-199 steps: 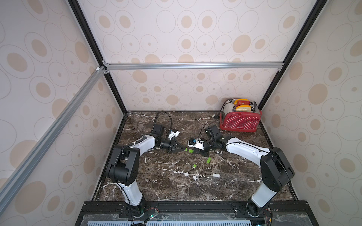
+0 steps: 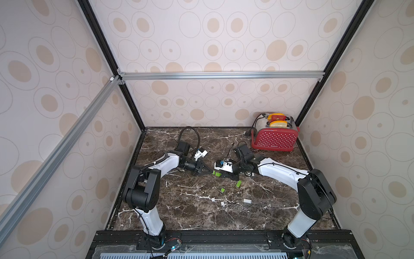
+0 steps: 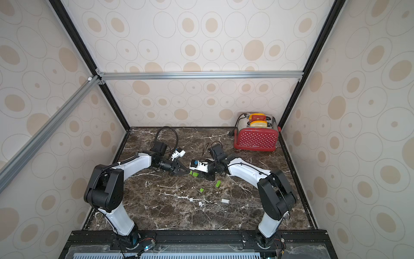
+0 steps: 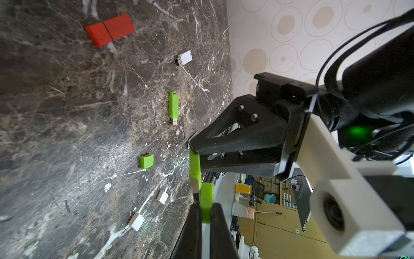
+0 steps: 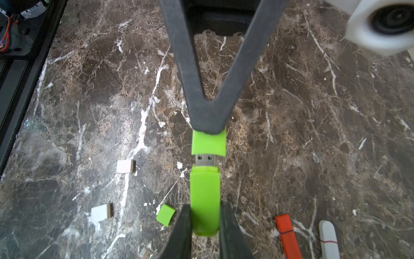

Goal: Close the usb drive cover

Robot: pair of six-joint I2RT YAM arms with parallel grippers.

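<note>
My left gripper is shut on a small green cap. The right gripper is shut on the green USB drive, whose bare metal plug points toward the cap. In the right wrist view the plug meets the cap's edge, in line with it. From the left wrist the metal plug appears slightly to one side of the cap, partly overlapping its end in the picture; whether they touch or the tip is inside, I cannot tell. Both grippers face each other above the table in the top left view.
On the marble table lie another green drive, a loose green cap, a red drive, a white drive and small white caps. A red toaster stands at the back right.
My left gripper has shifted slightly to the right, bringing the cap nearer the drive. The right arm looks almost still.
</note>
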